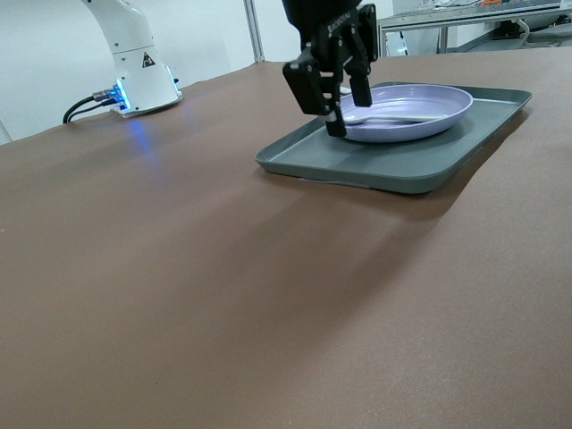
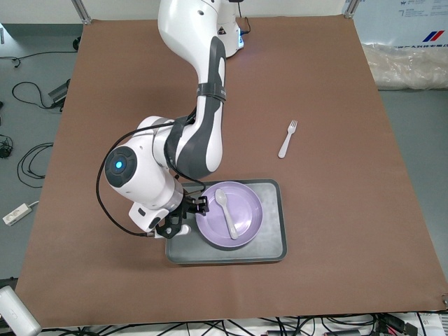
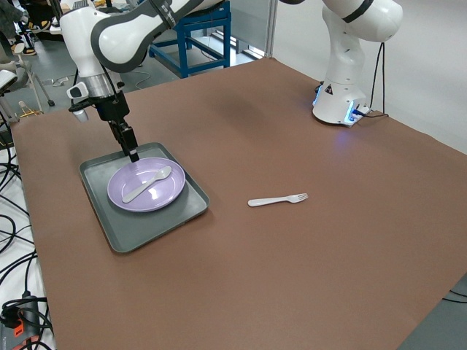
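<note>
A grey tray (image 2: 266, 245) holds a purple plate (image 2: 248, 210) with a white plastic spoon (image 2: 231, 224) across it. The black gripper (image 1: 351, 94) is down at the plate's rim on the arm's side; in the right view the gripper (image 3: 133, 154) points down there. Whether its fingers are open or shut, or hold the rim, is hard to tell. A white fork (image 2: 287, 139) lies apart on the brown table, behind the tray, off its back right corner, in the left view.
The brown table (image 3: 306, 255) is largely clear around the tray. The white arm's base (image 3: 339, 102) stands at the table's far edge, with cables. Cables run along the outside of the table.
</note>
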